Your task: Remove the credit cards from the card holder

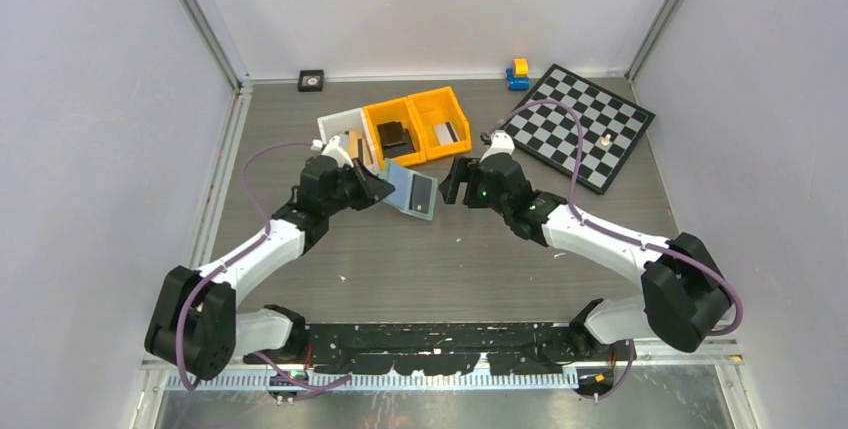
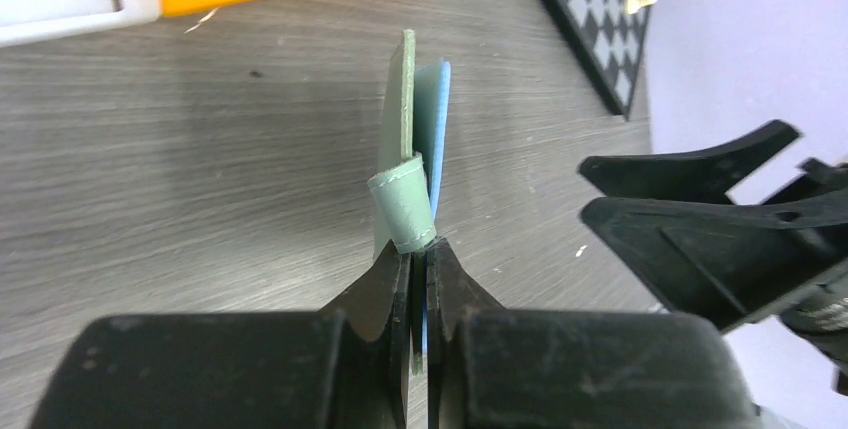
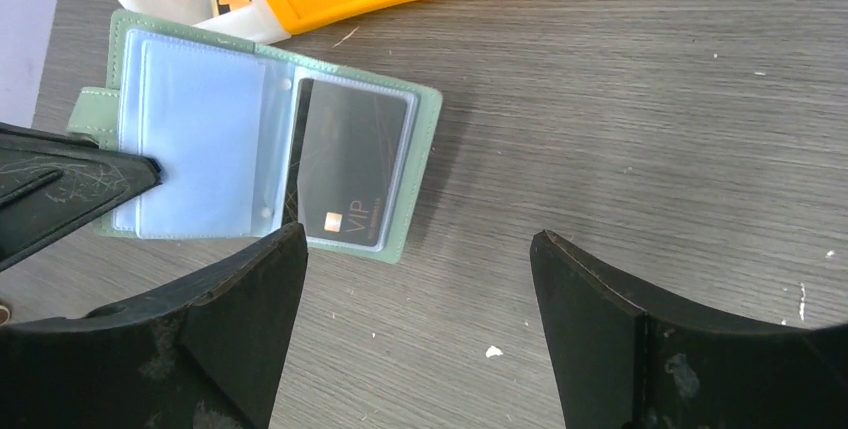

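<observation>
A pale green card holder (image 3: pixel 428 139) hangs spread above the table, its left edge pinched by my left gripper, which is shut on it. Inside, a light blue sleeve (image 3: pixel 195 139) fills the left side, and a dark grey card (image 3: pixel 350 159) marked VIP sits in the clear right pocket. The left wrist view sees the holder edge-on, so its cards are hidden there. To the right of the holder, my right gripper stands open and empty, its fingers (image 3: pixel 590 319) wide apart. In the top view, the holder (image 1: pixel 409 190) lies between both grippers.
Behind the holder stand a white bin (image 1: pixel 334 125) with tan and dark pieces, an orange bin (image 1: pixel 408 158) with dark items, and another orange bin (image 1: pixel 438 99) with cards inside. A chessboard (image 1: pixel 580 124) occupies the back right. The front middle of the table is bare.
</observation>
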